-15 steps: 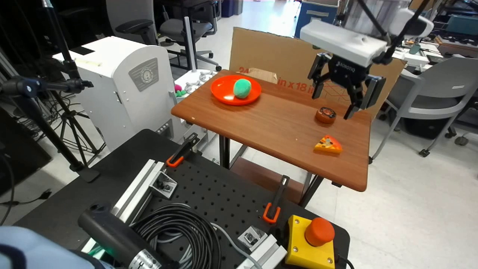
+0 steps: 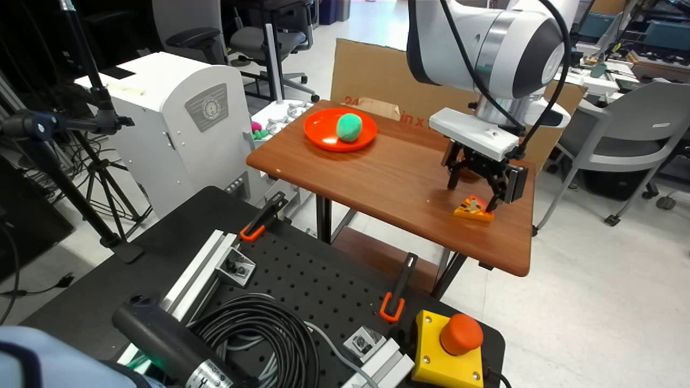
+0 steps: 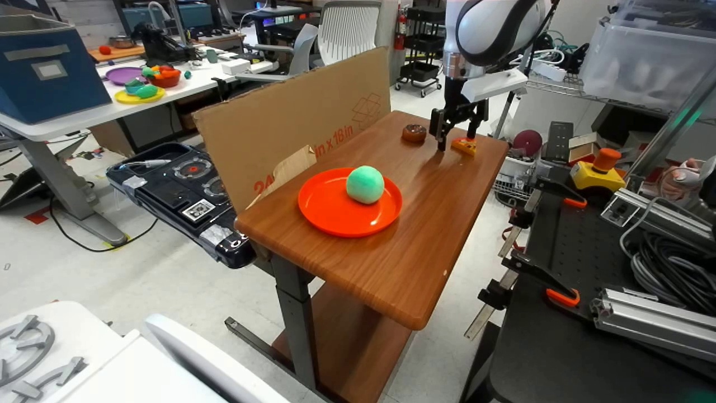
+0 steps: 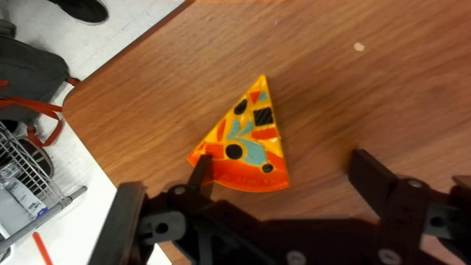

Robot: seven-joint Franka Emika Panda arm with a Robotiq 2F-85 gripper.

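A toy pizza slice (image 4: 247, 145), yellow and orange with dark and teal patches, lies flat on the wooden table. My gripper is low over the table, open, its fingers wide apart. In the wrist view the left finger (image 4: 201, 172) overlaps the slice's outer corner; whether they touch I cannot tell. The other finger (image 4: 371, 176) stands well to the right over bare wood. Behind the gripper sits a brown round toy (image 3: 414, 133), mostly hidden in exterior view 1. A green ball (image 3: 365, 184) rests on the orange-red plate (image 3: 322, 201) at the table's other end.
A cardboard sheet (image 3: 295, 114) stands along one long side of the table. The tabletop (image 2: 388, 174) between plate and slice is clear. A black bench (image 2: 310, 278) with clamps, cables and a red stop button (image 2: 461, 334) stands on the opposite side.
The arm has come down from above the table, bringing the open gripper beside the pizza slice and in front of the brown toy. Slice, plate and ball have stayed put.
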